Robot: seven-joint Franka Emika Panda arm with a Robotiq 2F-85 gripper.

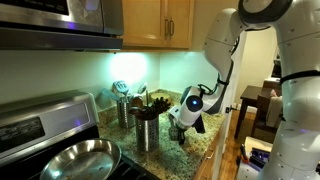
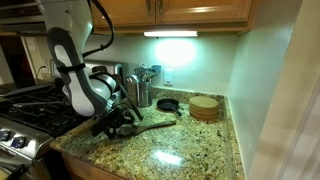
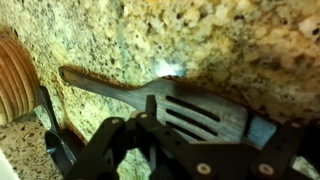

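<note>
A dark grey slotted spatula (image 3: 195, 110) lies flat on the speckled granite counter (image 3: 190, 40), its handle pointing to the upper left in the wrist view. My gripper is low over the blade end, with its fingers parted and the slotted blade between them. Whether either finger touches the blade cannot be made out. In exterior view 2 the gripper (image 2: 127, 130) is down at the counter, and the spatula (image 2: 154, 127) reaches out to its right. From exterior view 1 the gripper (image 1: 180, 136) appears close to the surface, its fingertips too small to read.
A metal utensil pot (image 1: 147, 133) stands beside the arm, close to the stove pan (image 1: 80, 162). Round wooden plates (image 2: 204, 107) and a small black pan (image 2: 169, 105) sit towards the back wall. The right part of the counter is clear.
</note>
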